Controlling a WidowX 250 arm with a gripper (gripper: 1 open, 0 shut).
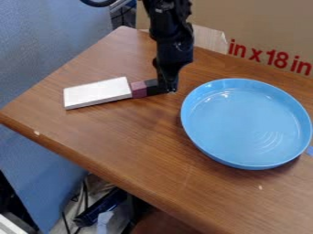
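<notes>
My black gripper (167,80) reaches down from the top of the camera view to the dark right end of a long, flat object (95,94) lying on the wooden table. That object has a white left part and a pinkish middle band (138,90). Whether the fingers are closed on the dark end is too dark and small to tell. A blue plate (244,124) lies just right of the gripper.
The table (141,155) is bare in front and around the object. A cardboard box (263,27) with red lettering stands behind. The table's left edge borders a blue-grey surface (37,73).
</notes>
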